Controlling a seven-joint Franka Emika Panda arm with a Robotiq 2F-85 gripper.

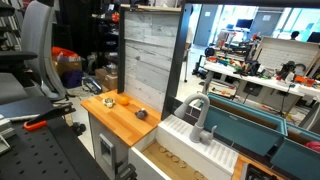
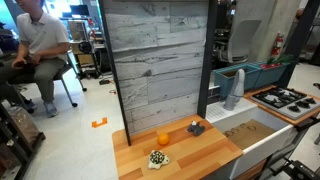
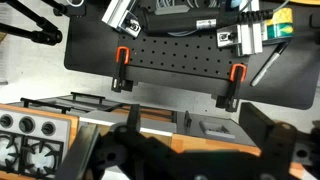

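In the wrist view, the dark fingers of my gripper come in from the bottom edge, spread wide. Nothing shows between them except the floor and a counter edge beyond. An orange ball-like item rests on the wooden countertop. Close to it sits a small pale, spotted item, and a dark grey item lies further right. Exterior view 1 shows the same orange item and dark grey item. My gripper cannot be made out in either exterior view.
A grey faucet rises beside the white sink, with an open beige-bottomed compartment in front. A stove stands to the right. A grey plank panel backs the counter. Clamps with orange handles grip the black table's edge.
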